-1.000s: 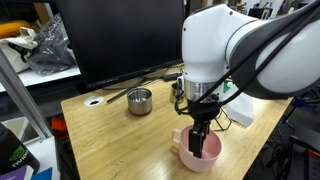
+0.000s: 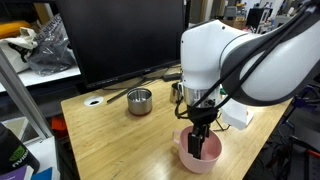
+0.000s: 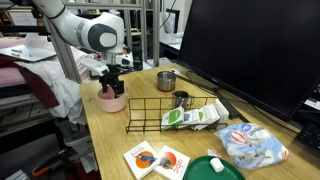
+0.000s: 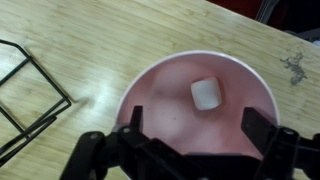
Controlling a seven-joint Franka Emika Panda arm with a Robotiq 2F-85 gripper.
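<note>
A pink bowl (image 2: pixel 200 152) stands on the wooden table near its front edge; in the wrist view the pink bowl (image 4: pixel 175 95) fills the middle. Inside, on its floor, lies a small white block (image 4: pixel 206 93). My gripper is over the bowl with its dark fingers spread wide, one at each side, and nothing between them. From the side, the gripper (image 2: pixel 208 136) appears low, at the bowl's mouth. In the second exterior view the arm stands over the pink bowl (image 3: pixel 112 103) at the far left.
A black wire rack (image 3: pixel 150 114) is beside the bowl. Beyond are a metal pot (image 2: pixel 140 100), a green plate (image 3: pixel 205 169), white cards (image 3: pixel 141 157) and a plastic bag (image 3: pixel 251 146). A large monitor (image 2: pixel 120 40) borders the table. Bare wood (image 2: pixel 110 135) lies to the bowl's left in the first exterior view.
The arm has shifted and turned slightly above the bowl, and the gripper looks a little lower. The bowl has stayed in place.
</note>
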